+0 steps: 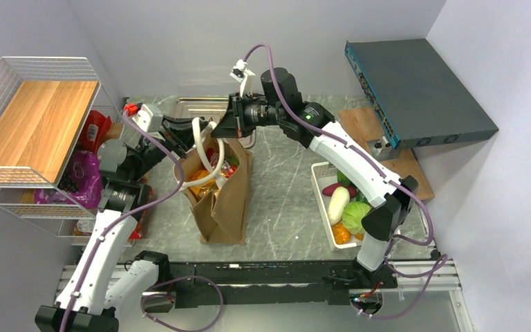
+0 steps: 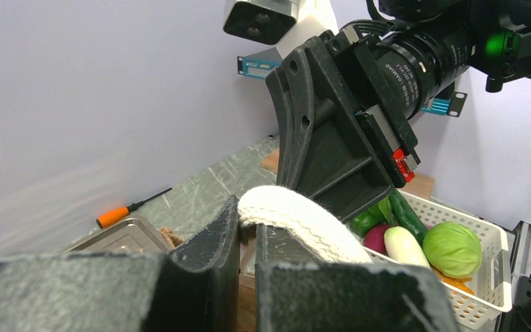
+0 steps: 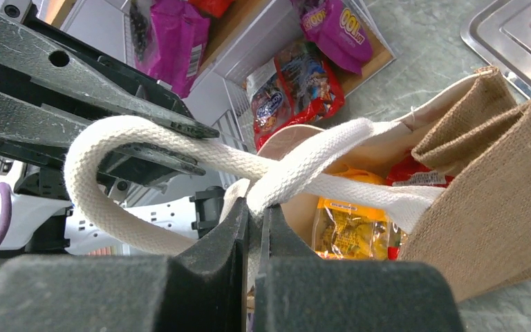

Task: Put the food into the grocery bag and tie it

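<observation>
The brown grocery bag [image 1: 227, 207] stands upright on the counter, its mouth open. Inside it show a yellow food packet [image 3: 359, 232] and a red one [image 3: 415, 173]. White rope handles [image 1: 199, 142] rise above the bag and cross each other in the right wrist view. My left gripper is shut on one white rope [image 2: 297, 214], which loops out to the right. Close by, my right gripper is shut on white rope [image 3: 276, 183] where strands cross over the bag mouth. How the strands wind round each other below the fingers is hidden.
A white basket of vegetables [image 1: 326, 214] sits to the right. The wire shelf [image 1: 38, 131] with snack packets stands at the left. Behind the bag lies a metal tray [image 3: 518, 34]; an orange-handled screwdriver [image 2: 114, 216] lies near it. The two grippers are very close together.
</observation>
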